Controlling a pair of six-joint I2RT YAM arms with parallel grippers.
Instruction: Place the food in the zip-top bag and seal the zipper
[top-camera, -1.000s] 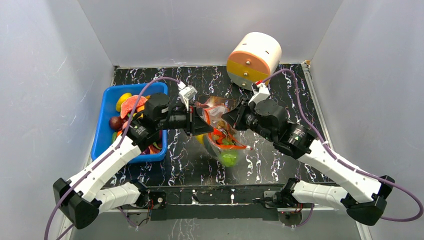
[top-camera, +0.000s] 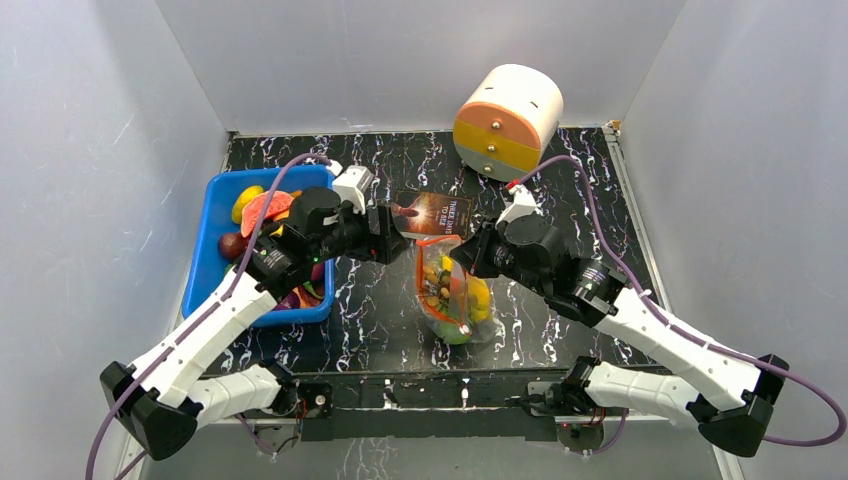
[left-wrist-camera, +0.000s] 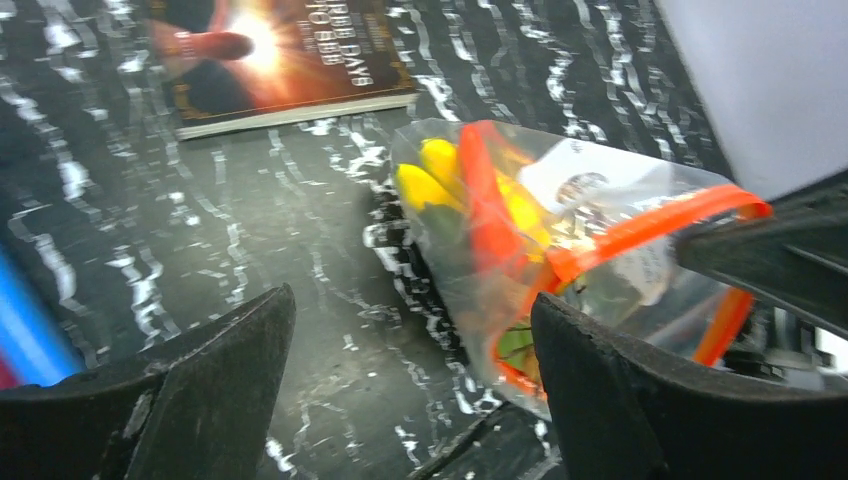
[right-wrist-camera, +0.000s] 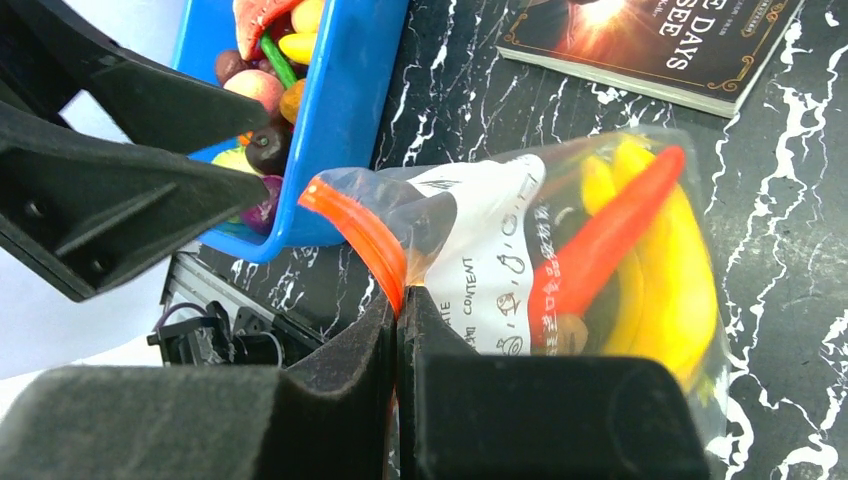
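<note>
A clear zip top bag (top-camera: 455, 295) with an orange zipper rim hangs over the middle of the table, holding yellow, red and green food pieces. My right gripper is shut on the bag's orange rim, which passes between its fingertips. In the left wrist view the bag's mouth (left-wrist-camera: 620, 240) gapes. My left gripper is open, to the left of the bag, with no food between its fingers; its right finger (left-wrist-camera: 590, 370) overlaps the bag in that view, and I cannot tell whether they touch.
At the left, a blue bin (top-camera: 205, 225) holds several fruits and vegetables. A book (top-camera: 435, 213) lies behind the bag. A small drawer cabinet (top-camera: 508, 120) stands at the back right. The table's right side is otherwise clear.
My left gripper has drawn back to the left, away from the bag, and its fingers have parted. The bag has turned and hangs from the right gripper, which shifted slightly.
</note>
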